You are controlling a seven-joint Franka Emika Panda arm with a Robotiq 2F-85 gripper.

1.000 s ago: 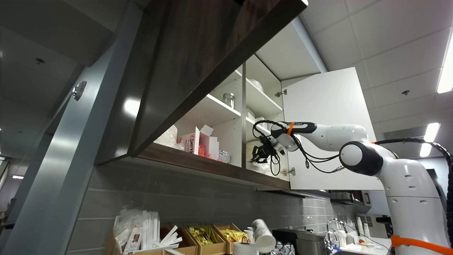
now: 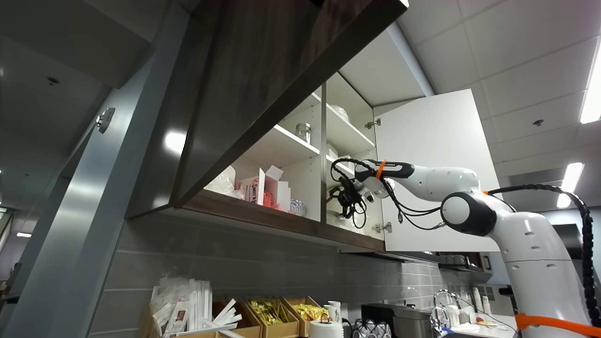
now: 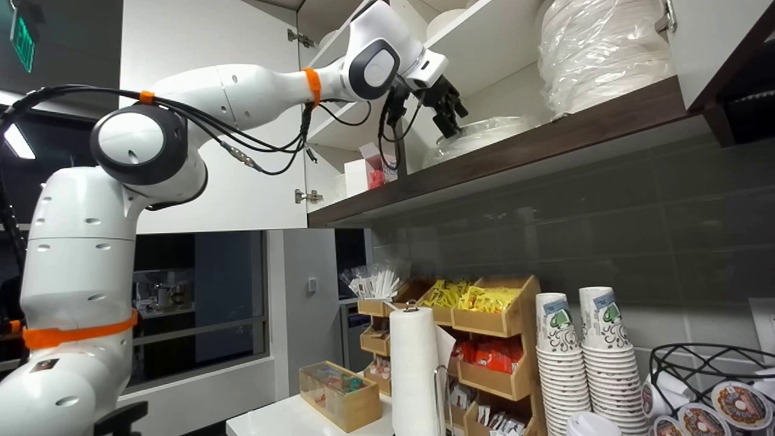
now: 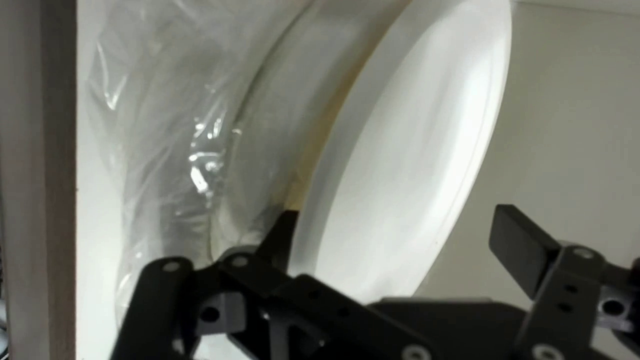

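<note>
In the wrist view a white plate [image 4: 414, 156], seen at a slant, stands between the spread fingers of my gripper. The left finger [image 4: 279, 240] sits at the plate's near rim, partly hidden behind it. The right finger [image 4: 522, 249] is clear of the plate, so the fingers are open. Left of the plate lies a stack wrapped in clear plastic [image 4: 174, 144]. From outside, my gripper [image 3: 454, 120] reaches into the open cupboard, just over a wrapped stack [image 3: 487, 134] on the lowest shelf.
A cupboard divider [image 2: 323, 163] stands close beside the gripper. The opened door [image 2: 434, 169] is behind the arm. Another tall wrapped stack [image 3: 606, 54] fills the shelf's near end. Below, the counter carries a paper towel roll [image 3: 414, 370] and stacked cups [image 3: 559, 363].
My gripper and arm have shifted slightly left in exterior view 1, with the gripper a little higher. A tilted white cylinder seen above the counter a second ago no longer shows there.
</note>
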